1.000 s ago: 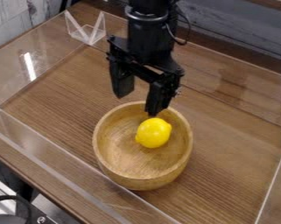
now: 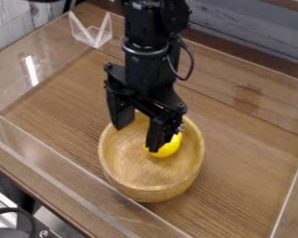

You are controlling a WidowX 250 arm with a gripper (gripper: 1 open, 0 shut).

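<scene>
A black robot arm reaches down from the top centre. Its gripper [image 2: 144, 121] is over a round tan bowl [image 2: 149, 181], with dark fingers angled down toward a yellow object [image 2: 166, 148] in the bowl, partly covering it. Whether the fingers touch it or how far apart they stand is unclear.
A wooden tabletop [image 2: 238, 186] surrounds the bowl, with free room at right and left. Clear plastic pieces lie at the upper left and left edge. A dark cable is at the bottom left.
The arm and gripper have moved down and toward the viewer, over the bowl, now covering part of the yellow object.
</scene>
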